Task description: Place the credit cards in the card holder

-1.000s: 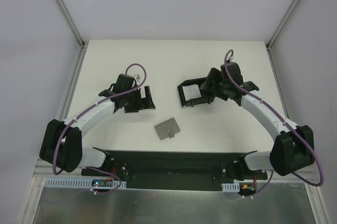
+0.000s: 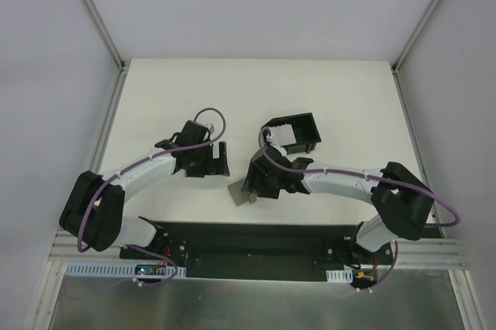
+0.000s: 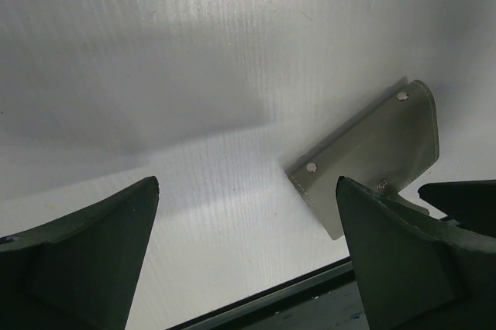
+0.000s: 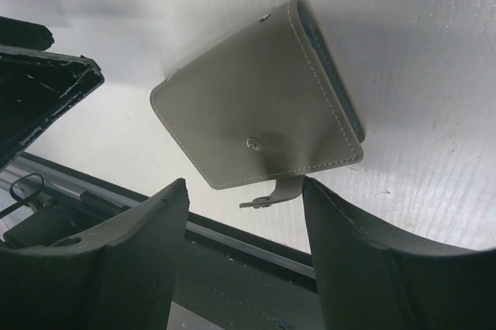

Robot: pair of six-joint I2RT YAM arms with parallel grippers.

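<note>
The grey-green card holder (image 2: 239,193) lies on the table near the front edge. In the right wrist view, the holder (image 4: 248,101) shows its stitched face and a snap, with a short strap (image 4: 288,189) sticking out from its near edge. My right gripper is at that edge, its fingers apart, one fingertip right beside the strap; whether they touch I cannot tell. Up and left of the holder, my left gripper (image 2: 209,169) stands open and empty; the holder (image 3: 380,140) appears beyond its right finger. No credit card can be made out with certainty.
Behind the right gripper is a black open box (image 2: 308,130) with a white rectangle (image 2: 282,135) in it. The dark front edge of the table runs close to the holder. The table's far part and left side are clear.
My right gripper has swung from the black box down and left to the card holder, now partly covering it. The left gripper has shifted slightly, and the holder lies where it was.
</note>
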